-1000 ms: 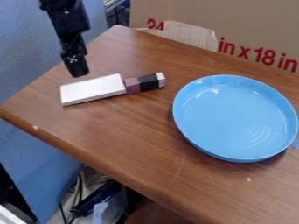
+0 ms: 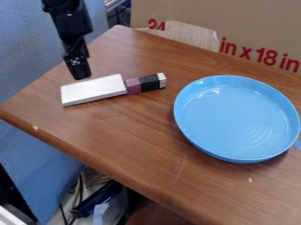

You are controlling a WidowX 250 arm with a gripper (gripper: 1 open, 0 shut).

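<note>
My black gripper (image 2: 77,67) hangs at the upper left of the camera view, just above and behind the white end of a flat, long object (image 2: 91,90) lying on the wooden table. That object has a broad white part and a narrower, banded dark-pink and black end (image 2: 146,83) with a pale tip. Whether my fingers are apart or closed is hard to make out. A round light-blue plate (image 2: 235,118) sits on the right of the table.
A large cardboard box (image 2: 223,26) stands along the back. The table's left and front edges (image 2: 118,176) drop to a cluttered floor. The middle and back of the tabletop are clear.
</note>
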